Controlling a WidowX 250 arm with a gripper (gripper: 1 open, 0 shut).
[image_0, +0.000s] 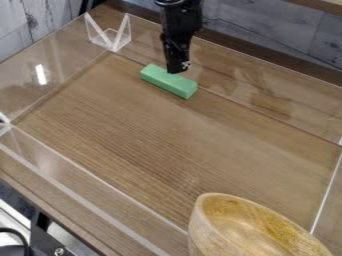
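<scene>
My black gripper (182, 64) hangs over the back of the wooden table (147, 150), shut, with nothing visible between its fingers. Just in front of and below it, a green rectangular block (170, 81) lies flat on the table, apart from the gripper as far as this view shows.
A clear V-shaped holder (110, 32) stands at the back left. A large yellow bowl (247, 232) sits at the front right corner. Grey walls border the back and right. The middle and front left of the table are clear.
</scene>
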